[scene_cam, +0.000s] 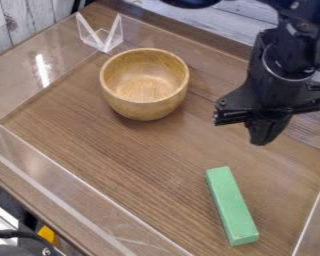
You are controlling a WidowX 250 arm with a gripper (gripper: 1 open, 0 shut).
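Note:
A black gripper (263, 125) hangs over the right side of the table, its fingertips pointing down, shut with nothing visible between them. Below it a light green rectangular block (231, 205) lies on the wooden surface. Up and to the left of the gripper sits a round wooden bowl (145, 107), which looks empty.
A clear plastic angular object (100, 35) stands at the back left. Clear plastic side rails (49, 190) edge the wooden table (123, 165). Dark cables and a small yellow piece lie outside the lower-left edge. The middle and lower left of the table are clear.

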